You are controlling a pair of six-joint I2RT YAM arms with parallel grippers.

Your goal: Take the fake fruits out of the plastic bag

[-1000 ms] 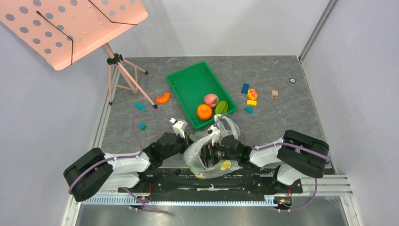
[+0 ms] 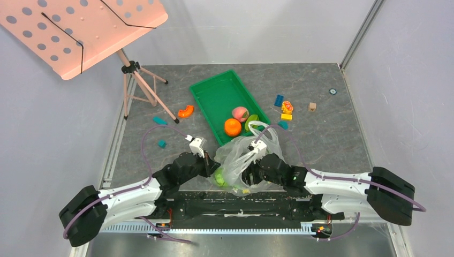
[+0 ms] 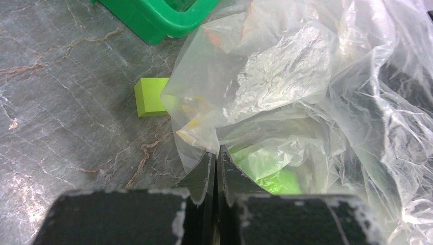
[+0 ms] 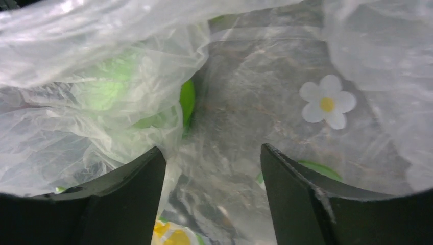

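The translucent plastic bag [image 2: 235, 155] lies crumpled between both arms, with green shapes [image 3: 275, 181] showing through it. My left gripper [image 2: 213, 163] is shut on the bag's left side, pinching the film in the left wrist view. My right gripper [image 2: 247, 174] is inside or against the bag with its fingers apart; in the right wrist view film lies by the left finger [image 4: 127, 194], with a green object [image 4: 186, 102] beyond it and flower prints on the bag.
A green tray [image 2: 214, 99] behind the bag holds an orange, a peach and a green fruit. Small blocks lie around it. A green block [image 3: 149, 97] is beside the bag. A tripod stands at back left.
My right gripper and arm have moved to the right, drawing the bag slightly that way and spreading it. My left gripper has shifted slightly left.
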